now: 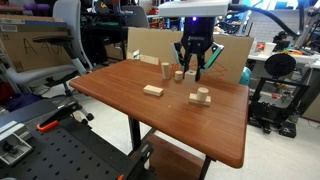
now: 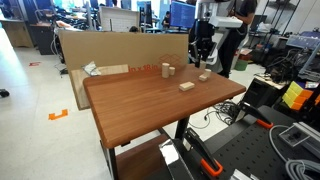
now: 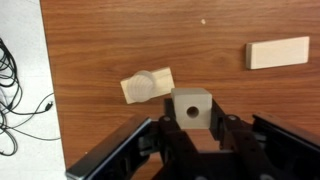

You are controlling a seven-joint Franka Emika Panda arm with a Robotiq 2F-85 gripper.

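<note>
In the wrist view my gripper is shut on a small wooden block (image 3: 192,103) with a pale top face. A little above the table, the gripper (image 1: 191,71) shows near the middle, towards the back, in exterior view 1. Beside the held block in the wrist view, a pale round piece (image 3: 139,86) sits on a flat wooden block (image 3: 160,78). That round piece (image 1: 203,92) also stands on its flat block (image 1: 200,99) in exterior view 1. A second flat block (image 3: 277,53) lies apart on the table.
A taller wooden piece (image 1: 166,70) and a small one (image 1: 179,75) stand towards the back of the brown table (image 1: 120,85). Its left half is bare. Thin cables (image 3: 10,80) lie beyond the table edge on the floor.
</note>
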